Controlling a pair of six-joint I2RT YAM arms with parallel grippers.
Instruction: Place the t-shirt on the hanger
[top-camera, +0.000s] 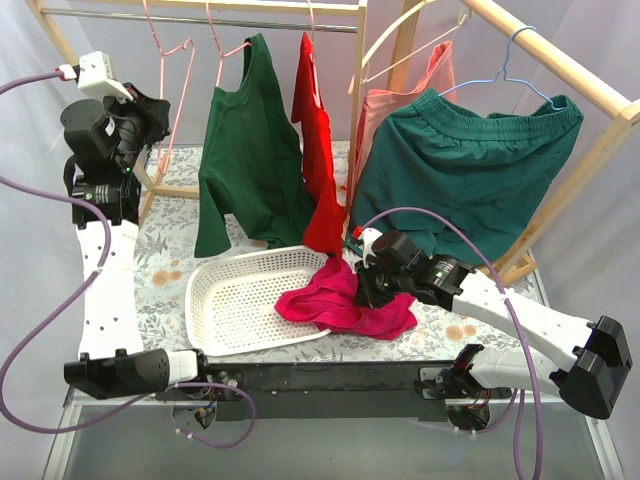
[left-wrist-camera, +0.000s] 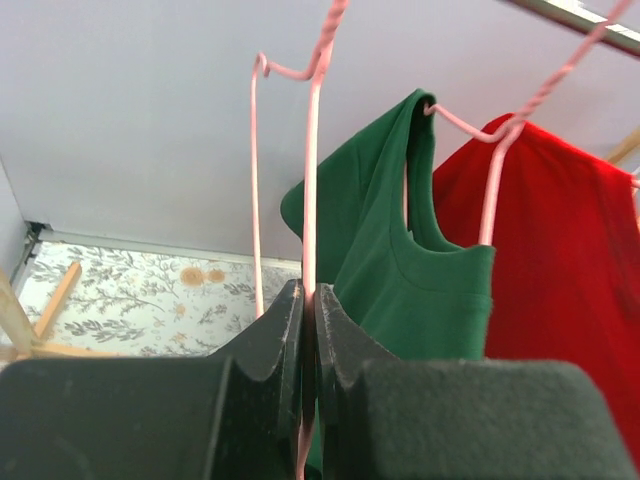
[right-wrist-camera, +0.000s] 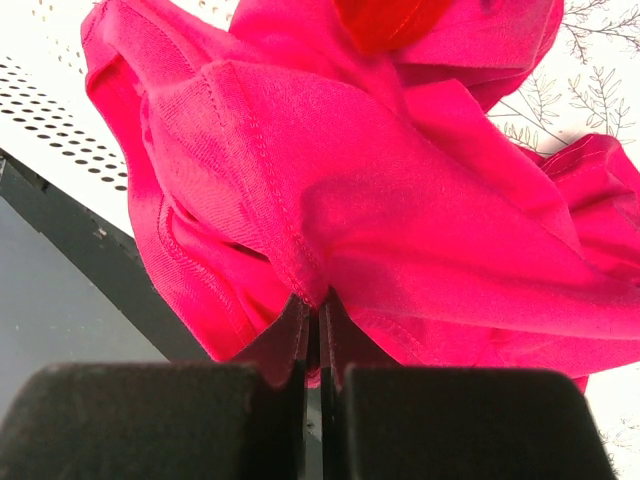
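An empty pink hanger (top-camera: 178, 95) hangs from the rail at the left. My left gripper is shut on one strand of this hanger (left-wrist-camera: 311, 190), which runs down between the fingers in the left wrist view. A crumpled bright pink t-shirt (top-camera: 345, 302) lies half over the basket's right rim and half on the floral surface. My right gripper is shut on a fold of that shirt (right-wrist-camera: 390, 220), near a seam. How the shirt's neck and sleeves lie is hard to tell.
A white perforated basket (top-camera: 235, 300) stands at centre front. A green top (top-camera: 255, 150) and a red garment (top-camera: 316, 150) hang right of the pink hanger. Teal shorts (top-camera: 460, 165) on a blue hanger (top-camera: 500, 75) fill the right side.
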